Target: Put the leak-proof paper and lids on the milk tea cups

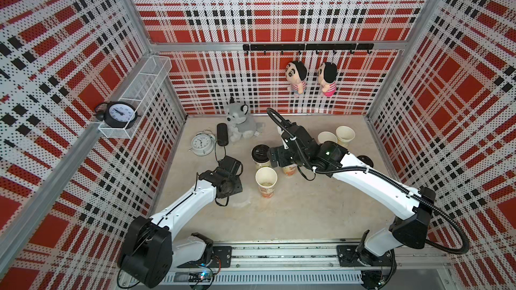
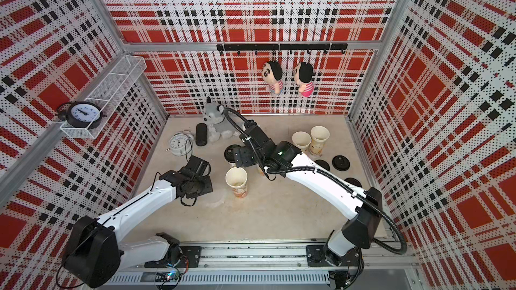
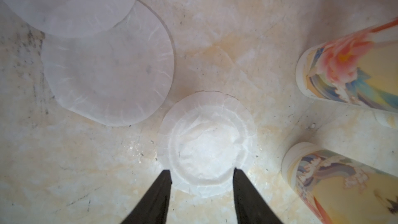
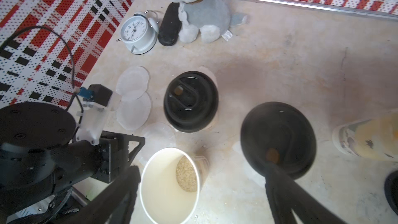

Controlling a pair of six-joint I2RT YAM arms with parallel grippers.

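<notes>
In the left wrist view, my left gripper hangs over a round white leak proof paper, its fingers apart with nothing held. Two more papers overlap at upper left. An uncovered cup stands at the table's centre, right of my left gripper. A lidded cup stands behind it. My right gripper is open and empty over the area between that open cup and a second lidded cup.
Two empty cups and black lids are at the right. An alarm clock, a black case and a grey plush stand at the back left.
</notes>
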